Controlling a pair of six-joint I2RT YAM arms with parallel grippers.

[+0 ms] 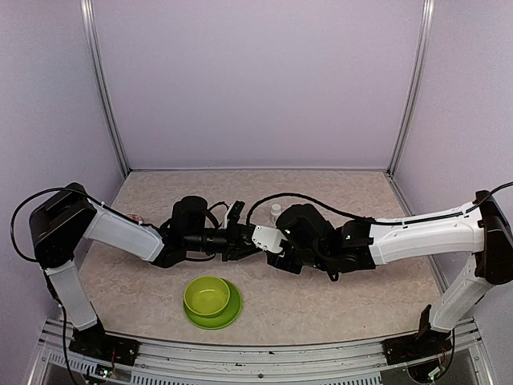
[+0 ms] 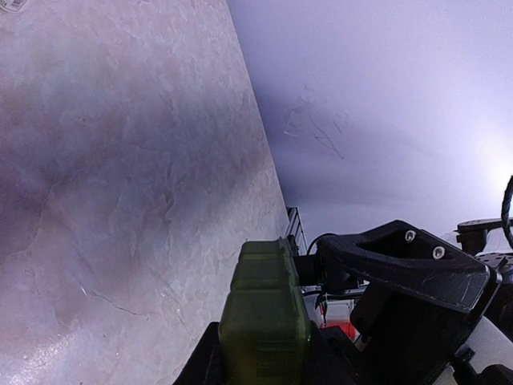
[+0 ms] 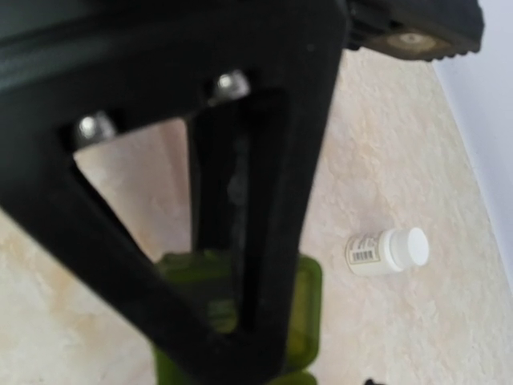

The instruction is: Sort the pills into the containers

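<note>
A green translucent box with ridged compartments (image 2: 264, 321) stands upright between the fingers of my left gripper, which is shut on it. In the right wrist view, the green box (image 3: 305, 313) shows behind my black right finger (image 3: 240, 341), close to it. The open spread of my right gripper is hard to see, as one finger covers much of that view, and whether it touches the box cannot be told. From above, both grippers meet mid-table and hide the box. A white pill bottle (image 1: 276, 212) stands behind them; no loose pills are visible.
A light green bowl (image 1: 207, 297) sits on a darker green plate (image 1: 233, 309) at the front left. The white bottle (image 3: 387, 250) is beyond the box in the right wrist view. The table's front right (image 1: 345, 305) is free, and walls enclose the back and sides.
</note>
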